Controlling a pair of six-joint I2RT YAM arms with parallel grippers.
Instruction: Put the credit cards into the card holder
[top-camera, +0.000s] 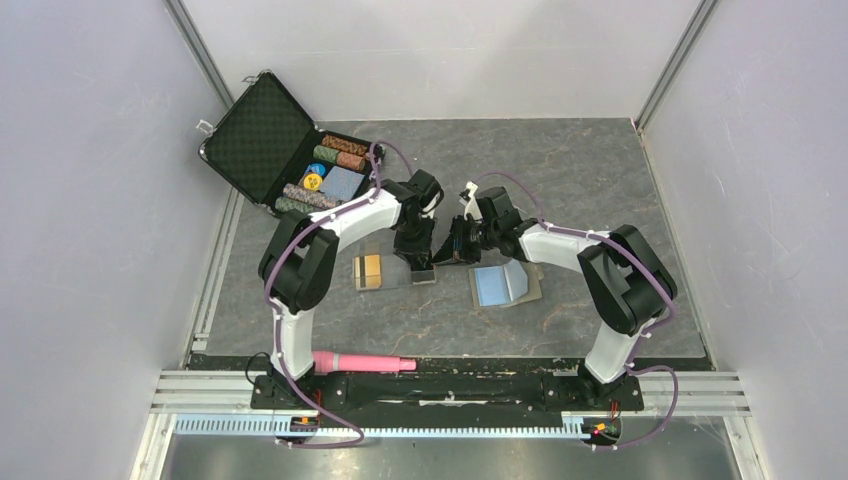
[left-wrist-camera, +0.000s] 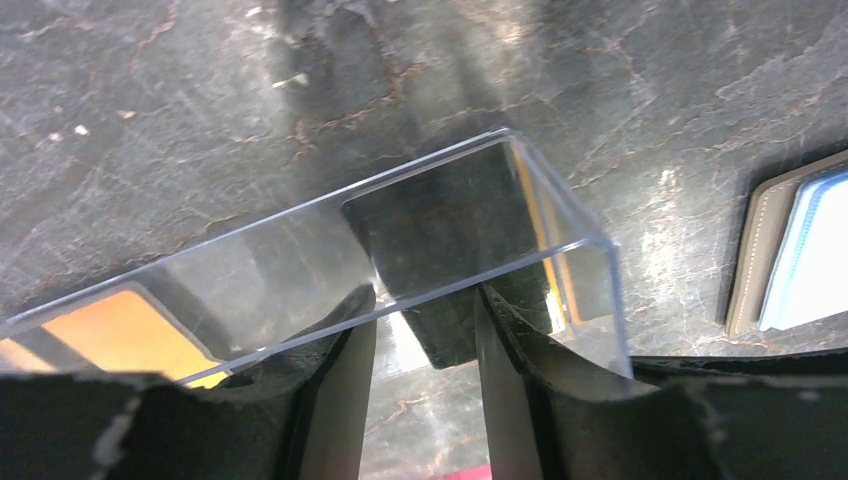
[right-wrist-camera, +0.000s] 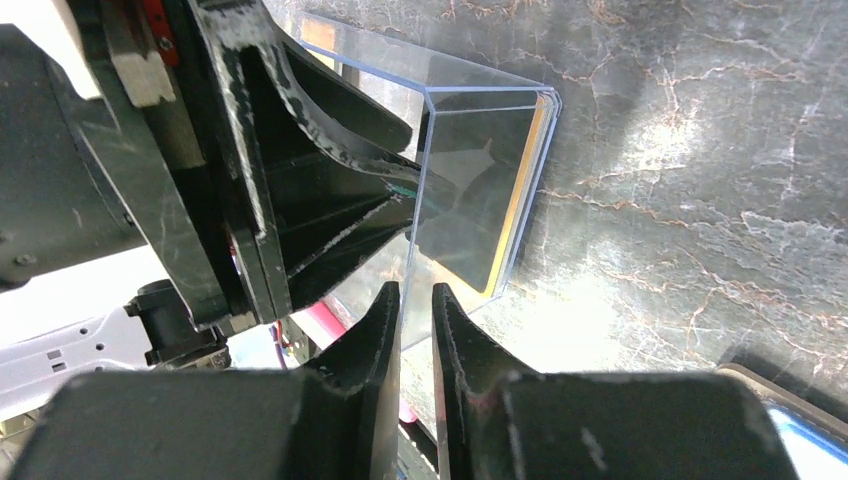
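A clear acrylic card holder (left-wrist-camera: 250, 235) lies on the table below both grippers, a dark card stack (left-wrist-camera: 440, 220) in its right end and a yellow card (left-wrist-camera: 130, 325) at its left. My left gripper is open over the holder, its fingertips at the long wall by the dark cards. My right gripper is shut on the holder's clear end wall. In the top view both grippers (top-camera: 418, 255) meet near the holder's right end.
A tan wallet with blue cards (top-camera: 495, 287) lies front right. An open case of poker chips (top-camera: 340, 183) stands back left, a pink cylinder (top-camera: 355, 361) along the front edge. The back right of the table is clear.
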